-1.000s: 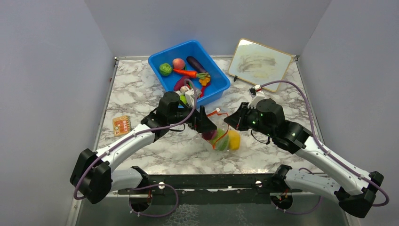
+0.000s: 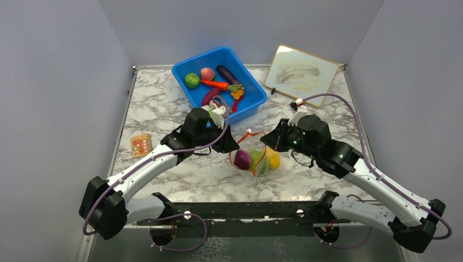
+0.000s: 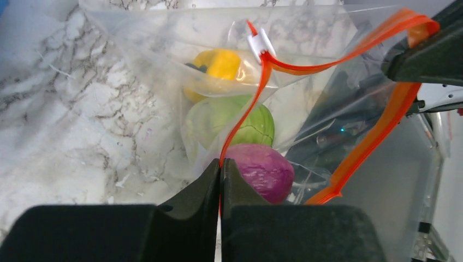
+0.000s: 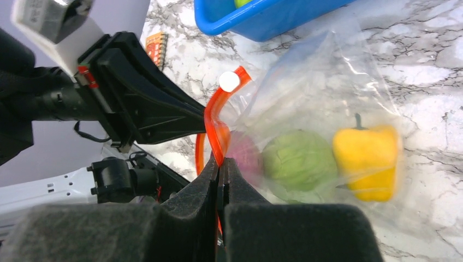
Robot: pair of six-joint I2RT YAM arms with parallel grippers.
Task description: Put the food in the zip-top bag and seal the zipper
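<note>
A clear zip top bag [image 2: 256, 173] with an orange zipper rim stands open between my grippers. Through its film show a purple vegetable [image 3: 262, 170], a green vegetable [image 4: 300, 160] and a yellow pepper [image 4: 371, 161]. On the rim sits the white slider [image 3: 262, 46], at the far end of the mouth. My left gripper is at the left side of the mouth, its fingers together with the orange rim running between them. Opposite, my right gripper is shut on the rim; the mouth gapes between the two grips.
Behind the bag, a blue bin [image 2: 256, 103] holds several more toy foods, and the left arm passes close by its near corner. A whiteboard [image 2: 303, 73] lies at the back right, an orange notebook [image 2: 141, 144] at the left. The table's front is clear.
My left gripper was over the bag and is now at the left rim, where its fingers meet. The right arm has stayed still.
</note>
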